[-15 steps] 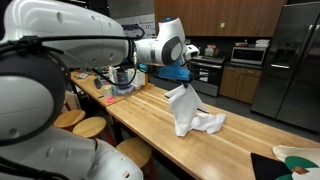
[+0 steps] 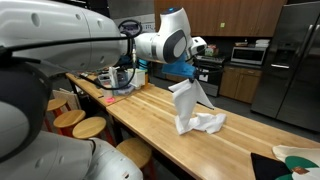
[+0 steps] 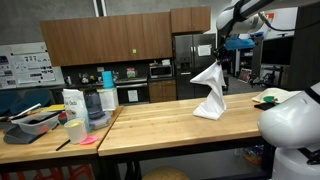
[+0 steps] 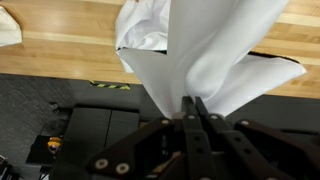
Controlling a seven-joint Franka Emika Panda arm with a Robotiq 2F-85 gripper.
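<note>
A white cloth (image 2: 187,101) hangs in folds above the wooden table, its upper end at my gripper. The fingers are shut on the thin fabric, which spreads out from the fingertips in the wrist view. Exterior view 2 also shows the hanging cloth (image 3: 211,82), with its lower end close to the tabletop. More white fabric (image 2: 208,122) lies crumpled on the table beside the hanging part. Whether the two are one piece, I cannot tell.
The wooden table (image 3: 160,131) has a wide clear stretch in its middle. Containers, including a blue-lidded jar (image 3: 107,92) and a pale mug (image 3: 75,130), stand toward one end. A green and white item (image 2: 296,156) lies at the other. Stools (image 2: 88,128) line one side.
The arm and the hanging cloth have shifted slightly upward, and the cloth's folds have changed a little. The fabric on the table looks the same.
</note>
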